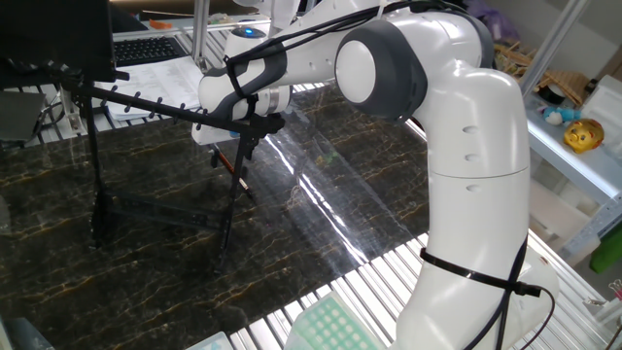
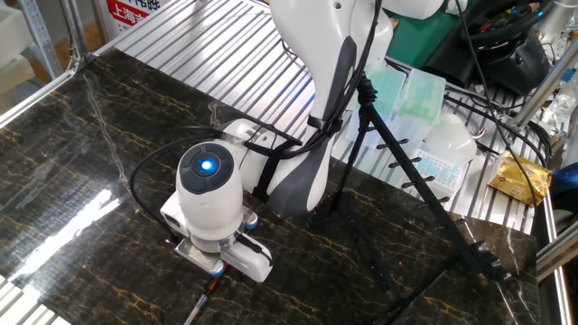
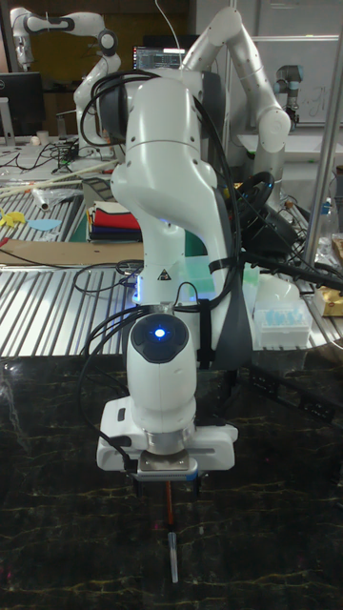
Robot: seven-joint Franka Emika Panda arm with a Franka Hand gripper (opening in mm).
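Note:
A thin brown rod with a silver end shows below my hand in exterior view 3, pointing toward the near side. The same rod emerges from under the hand in exterior view 2, and in exterior view 1 the rod slants behind the rack's leg. Over the dark table, my gripper points downward above the rod's far end. The hand's body hides most of the fingers, but in exterior view 3 their tips show below it, wide apart, with the rod's far end between them.
A black rack stands on the dark marbled table, close to the arm. A clear sheet lies on the tabletop. Pale boxes and a gold packet sit at the side. Tabletop left of the hand in exterior view 2 is clear.

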